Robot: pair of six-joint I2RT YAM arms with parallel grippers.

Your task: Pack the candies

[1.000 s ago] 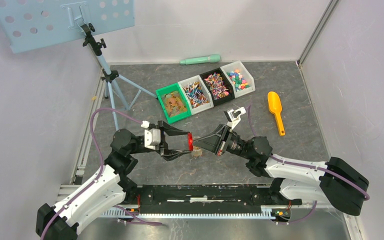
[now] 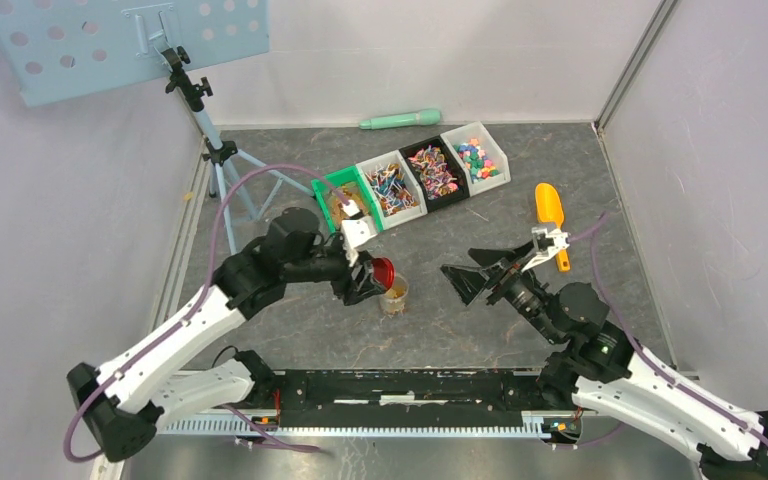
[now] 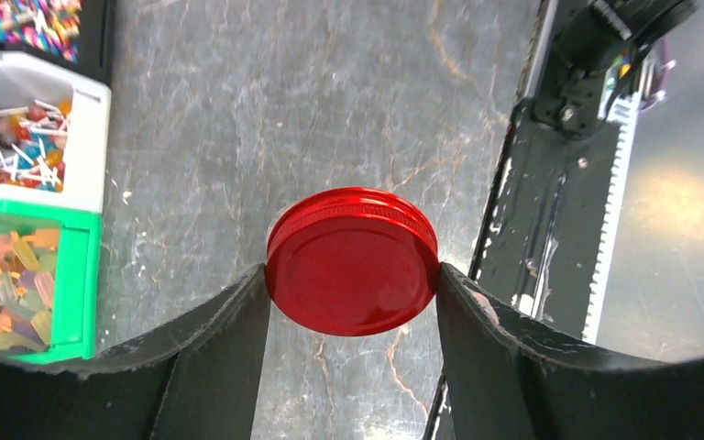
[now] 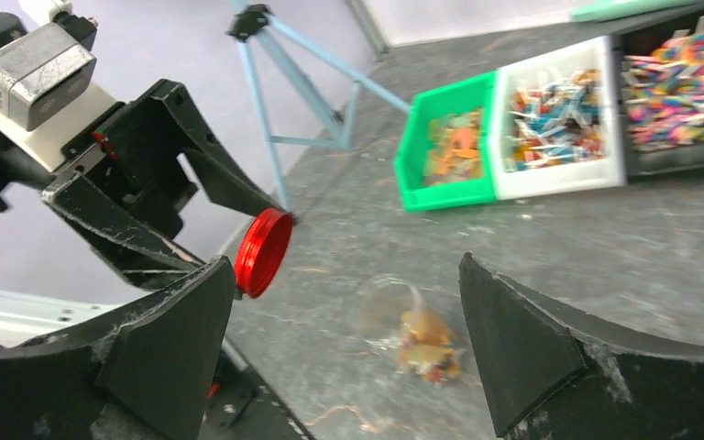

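A red lid (image 3: 352, 266) is clamped between the fingertips of my left gripper (image 2: 368, 277), held above the table just left of centre, close to a clear jar (image 2: 393, 298) with some candies at its bottom. My right gripper (image 2: 456, 281) stands open and empty to the right of the jar. Behind them are a green bin (image 4: 445, 194) of gummies, a white bin (image 4: 559, 188) of lollipops, a black bin (image 2: 445, 199) and a white bin (image 2: 490, 180) of colourful candies.
A yellow scoop (image 2: 549, 208) lies at the right. A mint cylinder (image 2: 399, 120) lies at the back wall. A light blue tripod stand (image 2: 226, 190) occupies the back left. The table around the jar is fairly clear.
My right gripper has drawn away from the red lid to the right. My left gripper has risen and turned, tilting the lid.
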